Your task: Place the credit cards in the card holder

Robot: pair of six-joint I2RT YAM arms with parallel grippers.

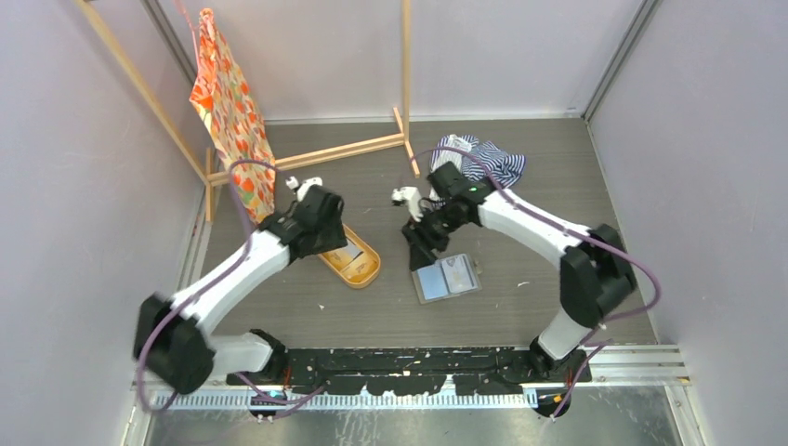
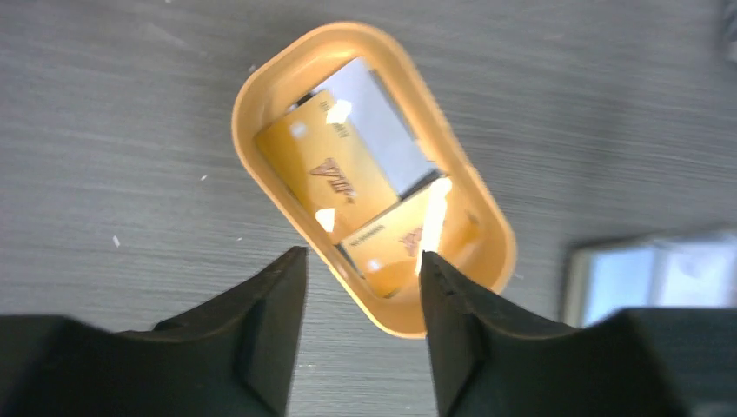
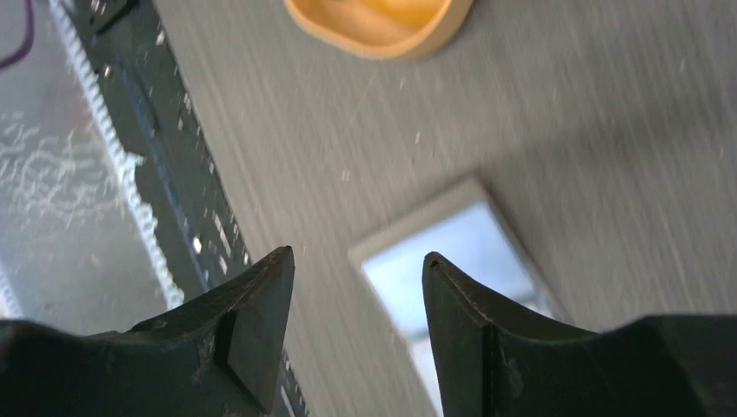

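An oval tan tray (image 1: 363, 279) holds several cards, gold ones (image 2: 326, 169) and a silver one (image 2: 374, 122). My left gripper hangs over the tray's near side, part open, with nothing visible between its fingers. A flat card holder (image 1: 446, 279) with pale blue and white pockets lies to the right of the tray. My right gripper (image 1: 418, 251) is above the holder's back left, open and empty in the right wrist view (image 3: 358, 269).
A striped cloth (image 1: 497, 163) lies at the back right. A wooden rack (image 1: 339, 151) with a hanging orange-patterned cloth (image 1: 228, 93) stands at the back left. The table between tray and holder is clear.
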